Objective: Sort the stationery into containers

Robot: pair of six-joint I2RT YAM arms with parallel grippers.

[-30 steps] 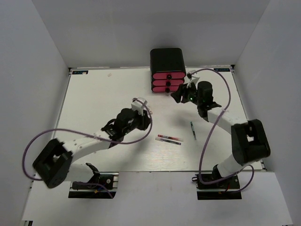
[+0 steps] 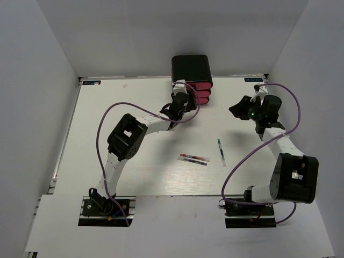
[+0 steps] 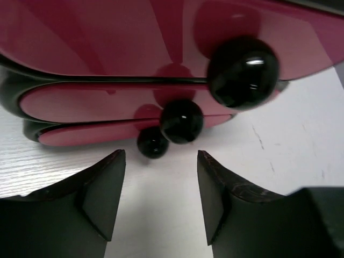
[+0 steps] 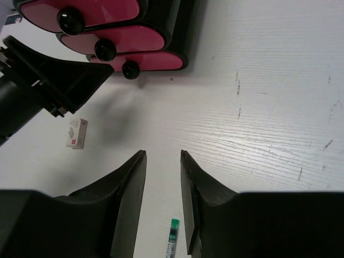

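The black cabinet [image 2: 191, 68] at the back has three stacked pink-fronted drawers [image 4: 146, 61] with black knobs, and all look shut. Right in front of it is my left gripper, open; the bottom knob [image 3: 152, 142] and middle knob [image 3: 182, 121] appear just beyond and above its fingertips. My right gripper hangs to the right of the cabinet, partly open, nothing between its fingers. Two pens, one red [image 2: 194, 157] and one dark [image 2: 192, 161], lie side by side on the table. A green-ended pen [image 2: 221, 152] lies apart, to their right.
A small white box [image 4: 77, 133] lies on the table below the left arm, largely hidden from above. The left arm [image 2: 152, 124] reaches diagonally across the table. Open table surface [image 2: 145, 172] lies left of the pens and right of the cabinet.
My left gripper has moved back and right, up to the drawer fronts. My right gripper has drawn away to the right from the cabinet. Pens and drawers look unchanged.
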